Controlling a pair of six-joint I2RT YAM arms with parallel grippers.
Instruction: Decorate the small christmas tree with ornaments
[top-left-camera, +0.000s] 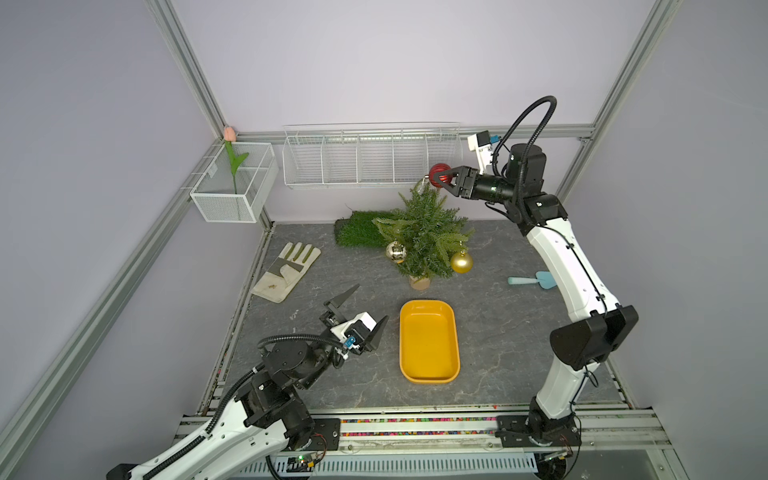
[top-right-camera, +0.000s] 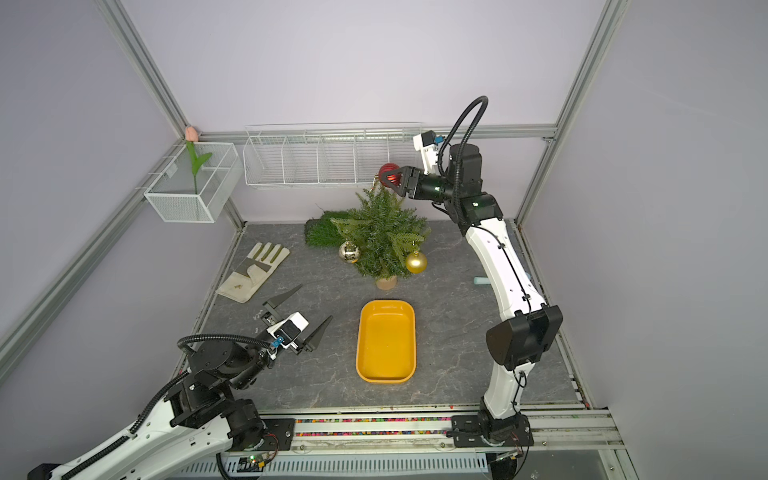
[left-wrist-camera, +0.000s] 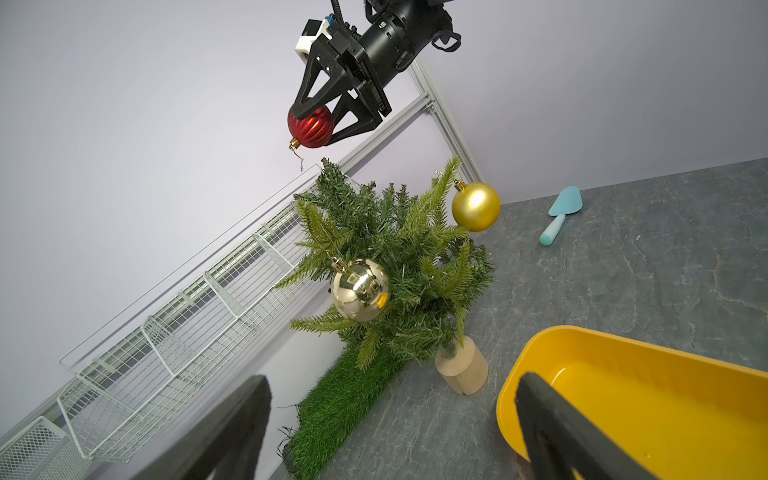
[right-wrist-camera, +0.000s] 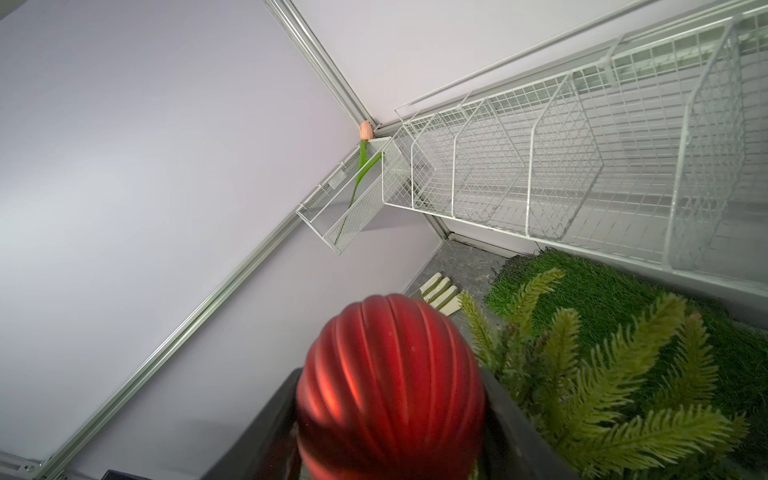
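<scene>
A small green Christmas tree (top-left-camera: 433, 232) stands upright on its wooden base (left-wrist-camera: 462, 366) behind the tray. A shiny pale-gold ball (left-wrist-camera: 361, 290) hangs on its left side, a matte gold ball (left-wrist-camera: 476, 206) on its right. Above the treetop my right gripper is shut on a red ribbed ball (right-wrist-camera: 389, 384). The ball's gold cap and string loop (left-wrist-camera: 296, 147) point down toward the top branches, apart from them in the left wrist view. Low at the front left, my left gripper (top-left-camera: 361, 306) stands open and empty.
An empty yellow tray (top-left-camera: 429, 305) lies in front of the tree. Wire baskets (top-left-camera: 360, 160) hang on the back wall near the red ball. A grass mat (top-left-camera: 361, 229), a glove (top-left-camera: 286, 273) and a small trowel (top-left-camera: 544, 279) lie on the table.
</scene>
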